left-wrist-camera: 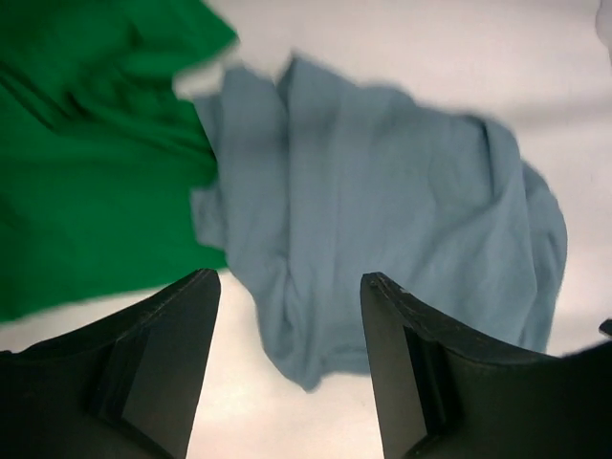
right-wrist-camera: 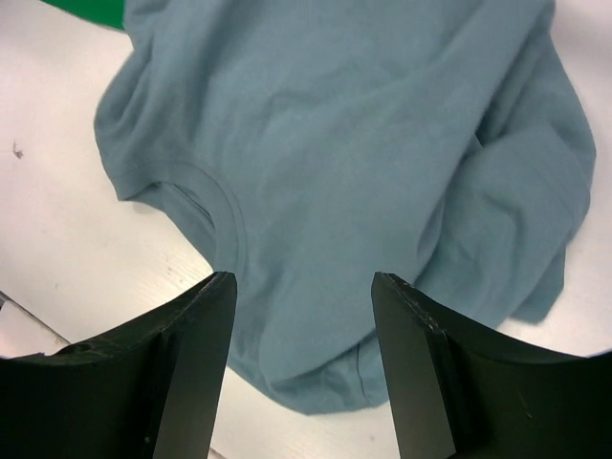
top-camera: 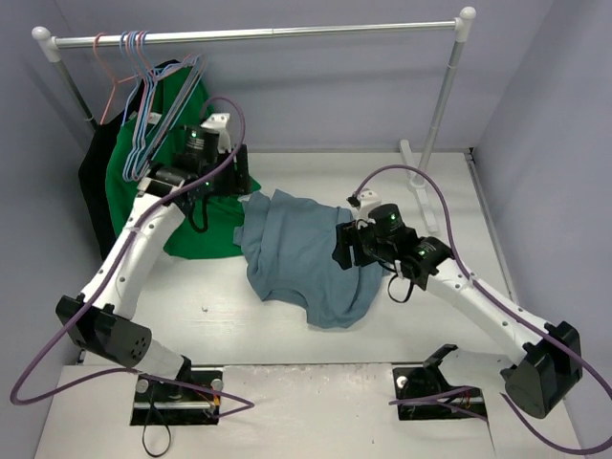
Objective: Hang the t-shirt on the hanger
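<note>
A blue-grey t-shirt (top-camera: pixel 296 249) lies crumpled and loosely spread on the white floor of the workspace, filling much of both wrist views. My left gripper (top-camera: pixel 229 170) is raised at the upper left, beside the hanging hangers (top-camera: pixel 153 115), open, with the shirt below it in the left wrist view. My right gripper (top-camera: pixel 349 244) is over the shirt's right part, open with nothing between its fingers.
A metal rail (top-camera: pixel 287 32) spans the back, with hangers bunched at its left. Green (top-camera: pixel 191 234) and black garments sit at the left, the green one touching the shirt. The floor is clear in front and at right.
</note>
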